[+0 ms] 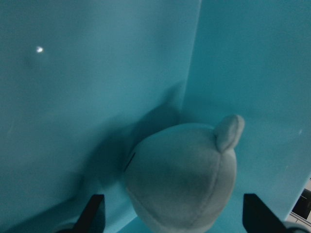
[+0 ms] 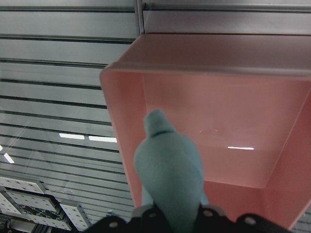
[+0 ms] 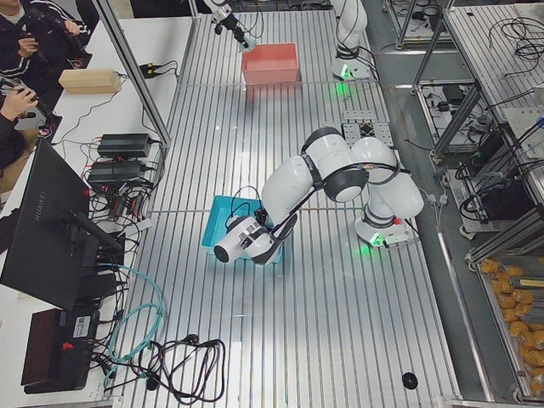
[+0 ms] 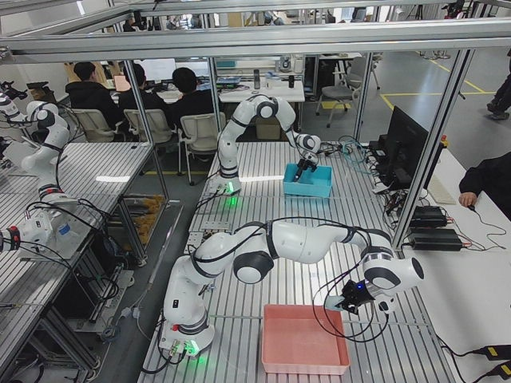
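Note:
A light-blue plush toy [image 1: 180,174] lies inside the blue bin [image 1: 77,58] against its wall. My left gripper is down in that bin, open, its fingers either side of the toy. My right gripper is shut on another light-blue plush toy [image 2: 167,170], held at the far edge of the pink bin [image 2: 228,126], over or just beside its opening.
The monitor [image 3: 47,221], power units and cables line the left edge of the rail table [image 3: 280,340]. Coiled cables lie at the near left. The table between the two bins is clear.

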